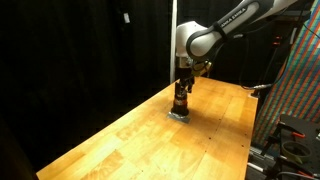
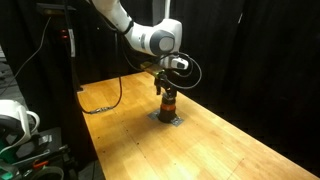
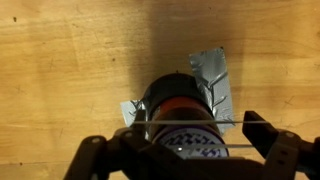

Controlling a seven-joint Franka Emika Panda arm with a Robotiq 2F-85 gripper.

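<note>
A dark upright cylinder with an orange-red band stands on the wooden table, silver tape at its base. My gripper is just above its top, pointing down. In exterior view 2 the cylinder shows below the gripper. Seen from the wrist, the gripper is open, its fingers well apart. Two thin pale strands, like a stretched band, run between the fingers across the view of the cylinder. Whether the strands touch the cylinder I cannot tell.
Bare table extends widely to the left and front of the cylinder. Dark curtains hang behind the table. A black cable loops down beside the arm.
</note>
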